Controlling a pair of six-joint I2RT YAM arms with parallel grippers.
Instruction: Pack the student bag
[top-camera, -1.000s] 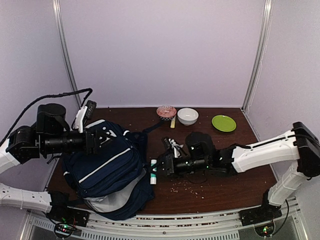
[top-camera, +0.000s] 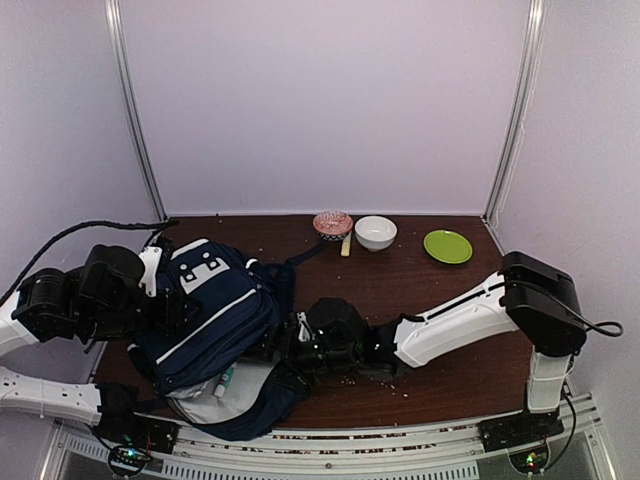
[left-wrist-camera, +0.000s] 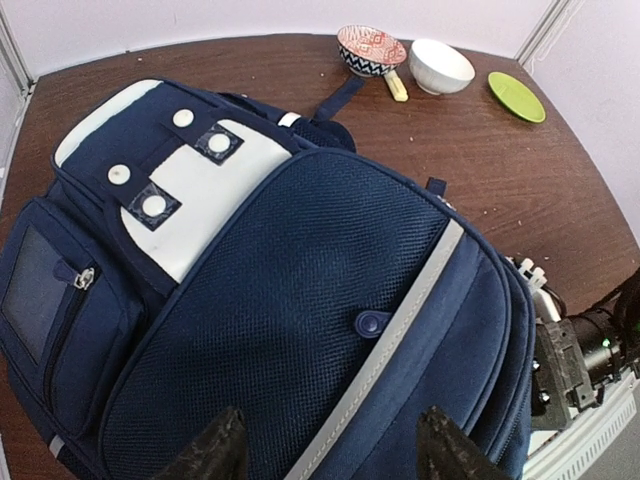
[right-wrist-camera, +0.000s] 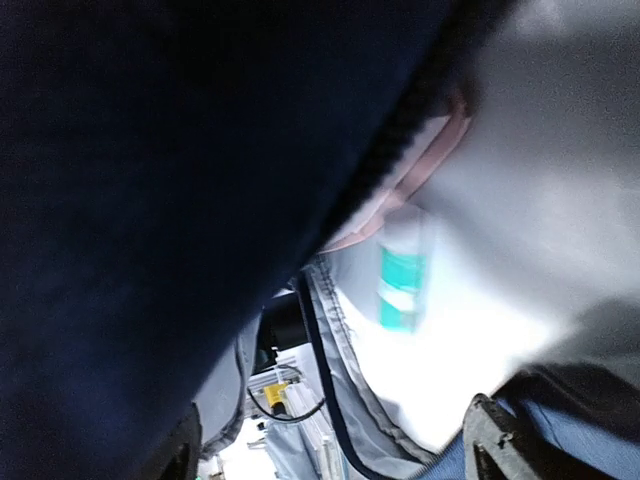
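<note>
The dark blue bag (top-camera: 215, 310) lies on the left of the table, its front compartment gaping to show a pale grey lining (top-camera: 245, 395). Inside rests a small white and green tube (right-wrist-camera: 403, 270), loose on the lining beside a pinkish item (right-wrist-camera: 430, 155). My right gripper is at the bag's mouth, fingers spread, with nothing between its fingers. In the top view the tube (top-camera: 224, 382) shows just left of that gripper (top-camera: 280, 350). Over the bag's front panel (left-wrist-camera: 300, 250), my left gripper is open and empty.
At the back stand a red patterned bowl (top-camera: 333, 225) and a white bowl (top-camera: 376, 233), with a small yellowish stick (top-camera: 346, 245) between them. A green plate (top-camera: 447, 247) lies back right. Small crumbs are scattered near the front. The table's right middle is bare.
My right gripper has moved left to the bag's opening with the tube and let it go inside. My left gripper has come down lower over the bag.
</note>
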